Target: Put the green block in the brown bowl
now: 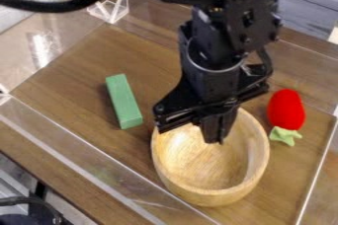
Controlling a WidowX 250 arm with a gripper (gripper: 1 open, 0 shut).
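Observation:
The green block lies flat on the wooden surface, left of the brown bowl. The bowl is round, light wood-coloured and upright, with no object seen in the visible part of it. My black gripper hangs over the bowl's back part, pointing down and covering some of its far rim. It is well to the right of the block and apart from it. Dark parts blend together at the fingertips, so whether they are parted is unclear.
A red toy with a pale green leafy end lies right of the bowl. Clear low walls border the surface at the left and front. Bare wood surrounds the block.

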